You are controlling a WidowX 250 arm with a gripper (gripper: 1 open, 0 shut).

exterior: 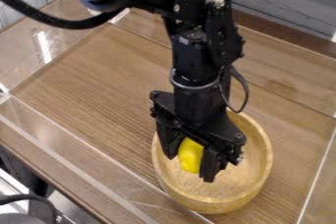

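Note:
My black gripper (197, 140) reaches down into a round light-wooden bowl (243, 188) at the lower middle of the camera view. A yellow object (191, 154) sits in the bowl between and under the fingers; whether they are closed on it I cannot tell, as the gripper covers much of it.
The wooden tabletop (79, 90) is bare to the left and behind the bowl. A strip of table also shows to the right of it. A black cable arcs over the upper left.

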